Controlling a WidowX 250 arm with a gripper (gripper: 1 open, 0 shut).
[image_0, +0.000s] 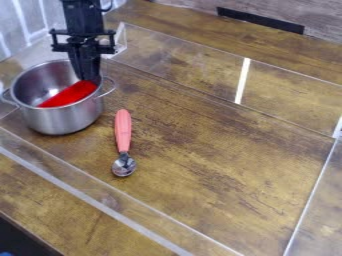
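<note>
A steel pot (54, 112) with side handles sits on the wooden table at the left, a red object (67, 94) lying inside it. My black gripper (86, 74) reaches down from the top left to the pot's back right rim, its lower tip over the inside, just above the red object. Whether its fingers are open or shut is hard to make out. A scoop with a pink handle (123, 130) lies on the table right of the pot, its metal head toward the front.
The wooden table (227, 140) is otherwise clear across the middle and right. Pale tape strips mark its surface. A dark strip runs along the back right.
</note>
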